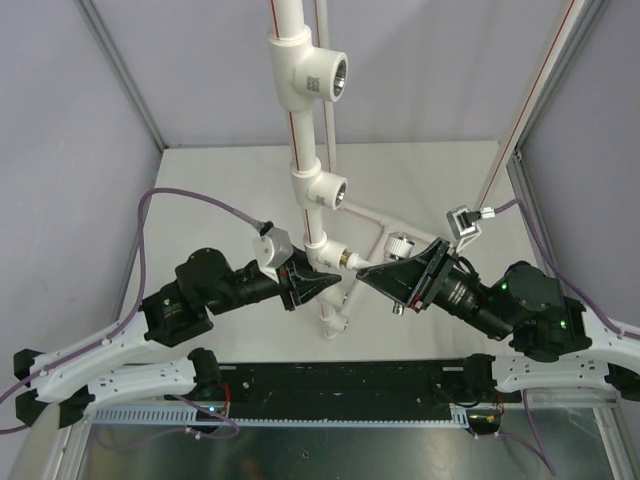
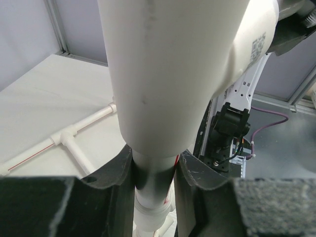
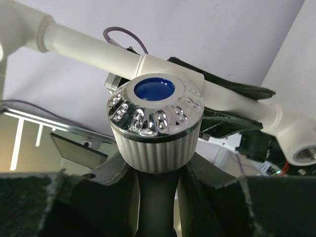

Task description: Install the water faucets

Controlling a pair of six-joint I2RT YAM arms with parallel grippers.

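In the top view a vertical white pipe (image 1: 306, 130) carries several tee fittings. My left gripper (image 1: 310, 280) is shut on it low down; in the left wrist view its fingers grip the pipe (image 2: 157, 98) below a fitting. My right gripper (image 1: 405, 280) is shut on a faucet, whose white-ribbed chrome knob with blue cap (image 3: 155, 118) fills the centre of the right wrist view. The faucet's pale body reaches toward the brass-coloured end (image 1: 346, 258) at the lowest visible side outlet beside my left gripper; whether threads engage I cannot tell.
A white tabletop lies flat beneath, with thinner pipes (image 1: 395, 222) across it. Grey walls (image 1: 70, 200) border both sides. A dark strip (image 1: 330, 390) runs along the front, below both arms.
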